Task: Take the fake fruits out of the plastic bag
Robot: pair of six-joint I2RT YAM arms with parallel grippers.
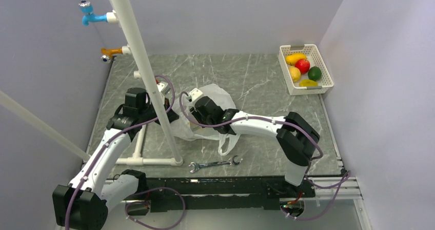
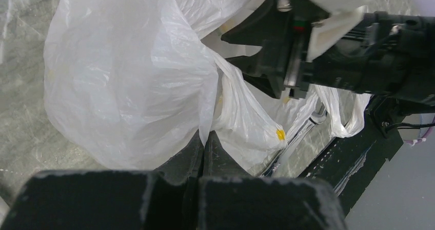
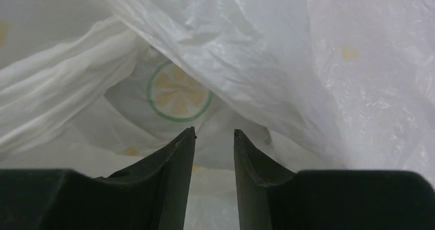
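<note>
The translucent white plastic bag [image 1: 218, 95] lies on the table, its mouth held up on the left side. My left gripper is shut on the thin edge of the bag. Inside the mouth is my right gripper, its fingers a little apart with only bag film visible behind the gap. A printed citrus slice [image 3: 179, 92] shows on the film there; I see no fruit in the bag, though folds hide part of it. In a white basket [image 1: 288, 81] lie several fake fruits, among them a red one [image 1: 302, 66] and a dark green one [image 1: 314, 73].
A wrench [image 1: 214, 164] lies at the table's front, just below the bag handles. A white pipe [image 1: 134, 40] with blue and orange taps rises beside my left arm. Clear table lies between bag and basket.
</note>
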